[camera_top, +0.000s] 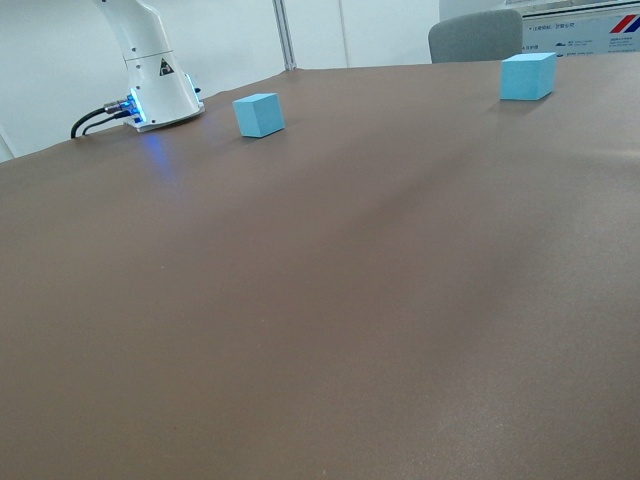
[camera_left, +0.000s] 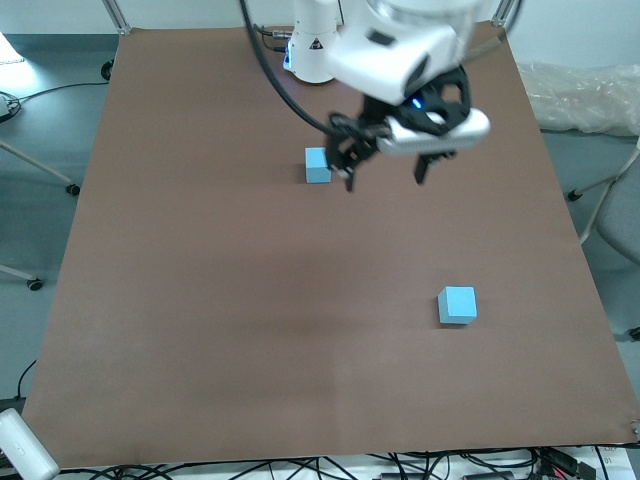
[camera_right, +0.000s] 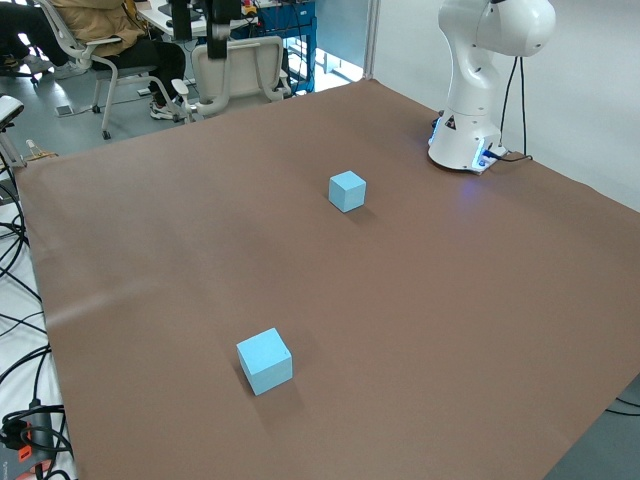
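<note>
Two light blue cubes rest on the brown table. In the left view the far cube (camera_left: 317, 166) sits just left of and behind my raised gripper (camera_left: 386, 178), and the near cube (camera_left: 457, 305) is lower right. My gripper hangs above the table with its two black fingers apart and nothing seen between them. In the top view the cubes (camera_top: 258, 116) stand apart. In the right view both cubes (camera_right: 347, 192) show on the table, and only a dark part of the gripper shows at the top edge.
The brown table (camera_left: 250, 280) is otherwise clear. The robot's white base (camera_right: 465, 140) stands at the back edge with cables. Cables (camera_left: 300, 470) and a white cylinder (camera_left: 25, 440) lie along the near edge; chairs (camera_right: 240, 80) stand beyond the table.
</note>
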